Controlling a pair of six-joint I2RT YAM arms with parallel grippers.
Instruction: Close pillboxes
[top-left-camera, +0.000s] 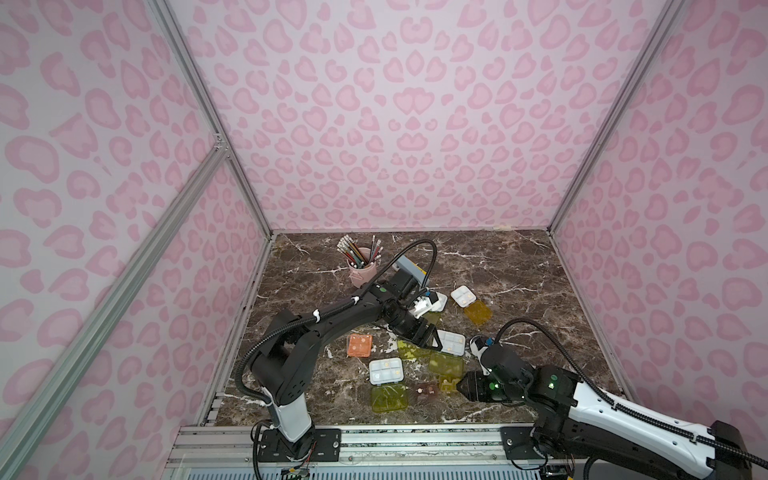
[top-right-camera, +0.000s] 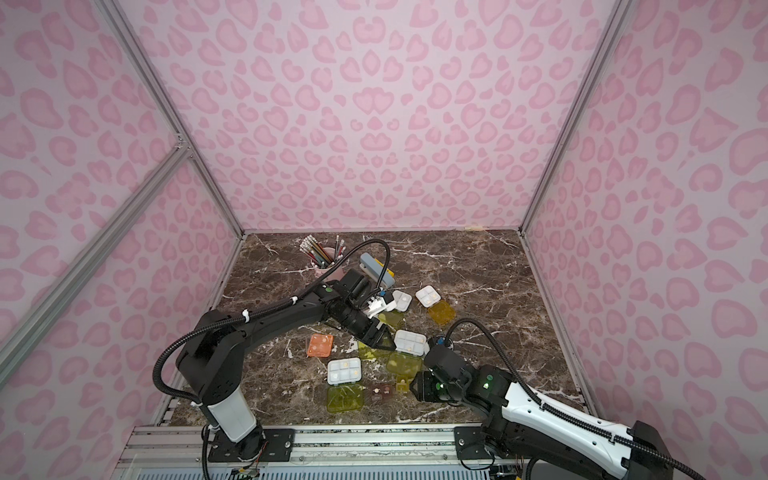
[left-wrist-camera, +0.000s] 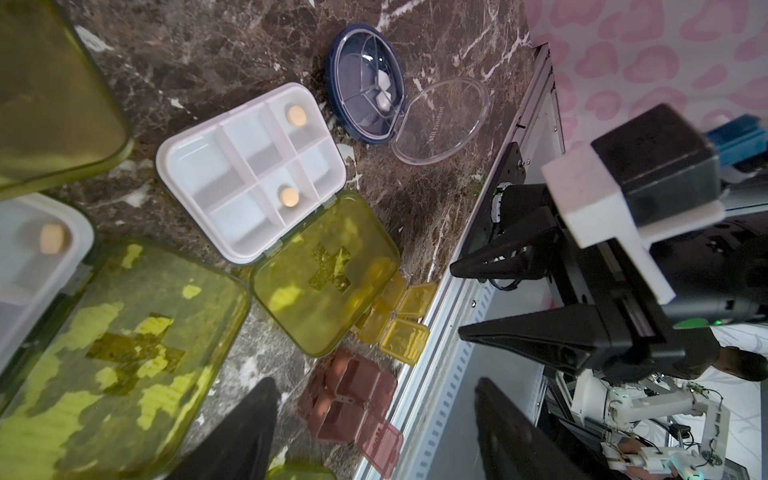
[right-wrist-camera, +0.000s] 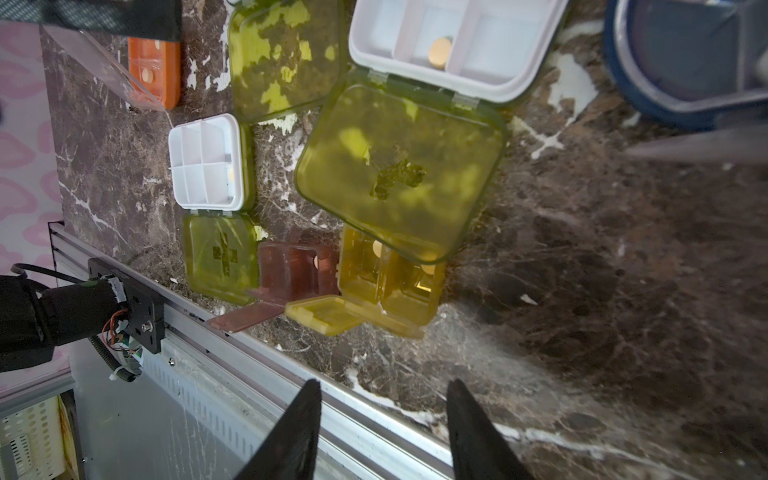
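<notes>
Several pillboxes lie open. My left gripper (top-left-camera: 430, 340) hangs over the middle white six-compartment box (left-wrist-camera: 252, 172), whose green lid (left-wrist-camera: 320, 280) lies flat; its fingers are apart and empty in the left wrist view. My right gripper stands open, empty, near the front edge beside a small yellow box (right-wrist-camera: 408, 296) and a red box (right-wrist-camera: 284, 272). Another white box with green lid (top-left-camera: 389, 397) lies at front left. An orange box (top-left-camera: 359, 345) sits left, a round blue box (left-wrist-camera: 360, 88) right, and a small white box with amber lid (top-left-camera: 477, 312) behind.
A pink cup of pens (top-left-camera: 362, 272) and a blue-grey object (top-left-camera: 408, 266) stand at the back. The back of the table and its right part are mostly clear. A metal rail (top-left-camera: 392, 432) runs along the front edge.
</notes>
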